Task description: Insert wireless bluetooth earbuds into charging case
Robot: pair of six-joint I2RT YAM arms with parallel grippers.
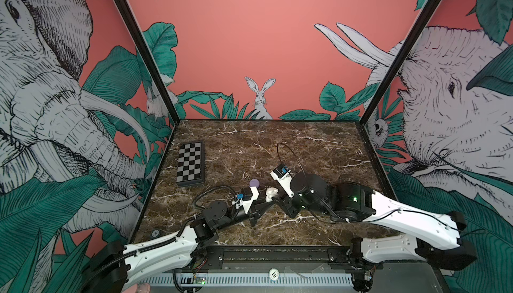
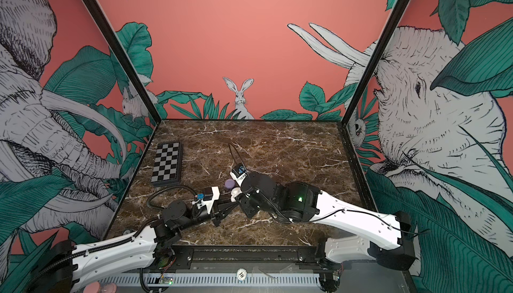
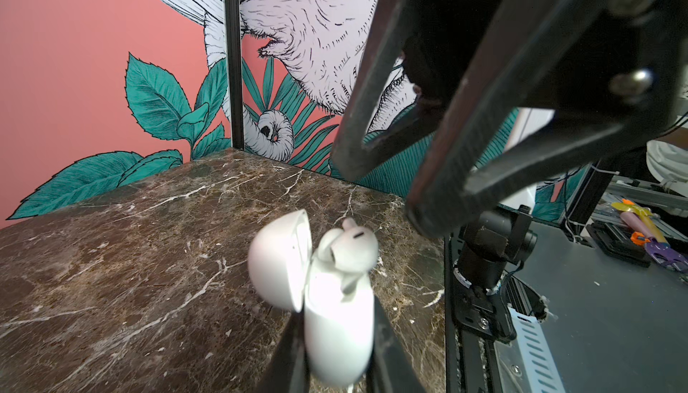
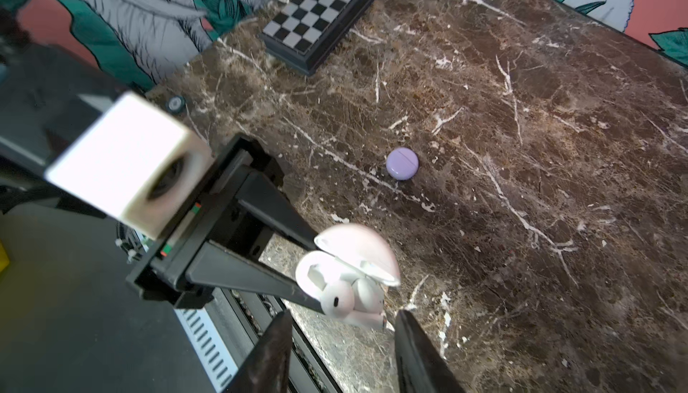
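Note:
The white earbud case, lid raised, is clamped in my left gripper and held above the table; in the left wrist view it shows upright as a white body (image 3: 337, 328). A white earbud (image 4: 337, 296) with a small dark slot sits at the case's open top; how deeply it is seated I cannot tell. My right gripper is open just beside the case, with nothing between its fingers in the right wrist view; its fingers loom over the case at the upper right in the left wrist view.
A purple disc (image 4: 402, 163) lies on the marble table behind the case. A checkered board (image 1: 189, 162) stands at the left, with a small dark round object (image 4: 175, 104) near it. The back and right of the table are mostly clear.

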